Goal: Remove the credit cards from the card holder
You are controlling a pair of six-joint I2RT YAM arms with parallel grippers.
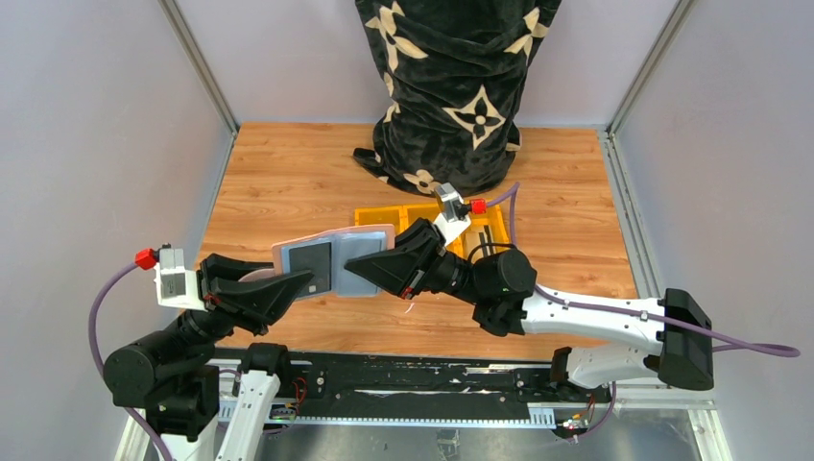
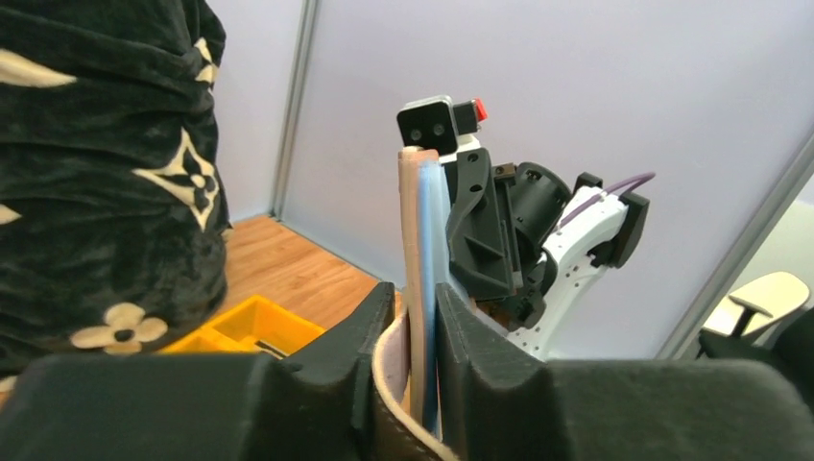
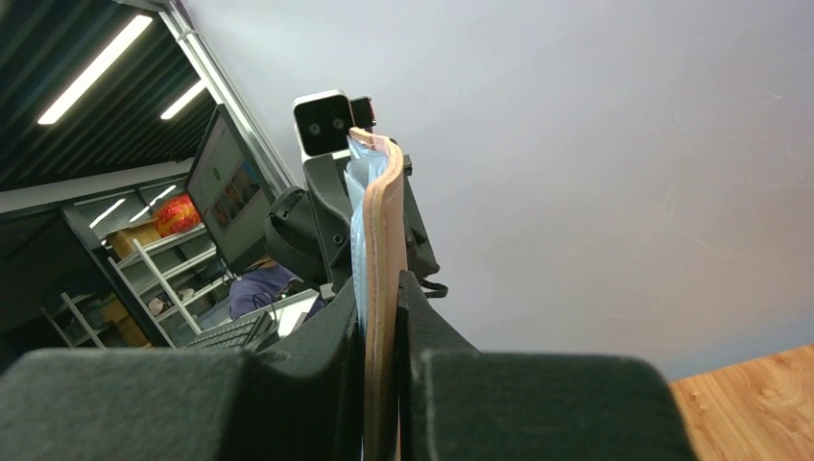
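Observation:
Between my two arms hangs an opened card holder (image 1: 362,250), pink-edged with pale blue sleeves; a dark grey card (image 1: 312,257) shows in its left part. My right gripper (image 1: 353,269) is shut on the holder's right part; in the right wrist view both fingers (image 3: 317,351) press on the layered, edge-on holder (image 3: 384,240). At the left end, my left gripper (image 1: 292,273) straddles the holder, one finger in front. In the left wrist view its fingers (image 2: 480,355) stand close on both sides, and whether they grip is unclear. A pink strap (image 2: 389,375) curves between them.
A yellow compartmented tray (image 1: 379,215) stands behind the right gripper, partly hidden by it. A dark patterned cloth-covered object (image 1: 451,86) stands at the back. Wooden table (image 1: 278,182) is clear at the left and far right; walls stand on both sides.

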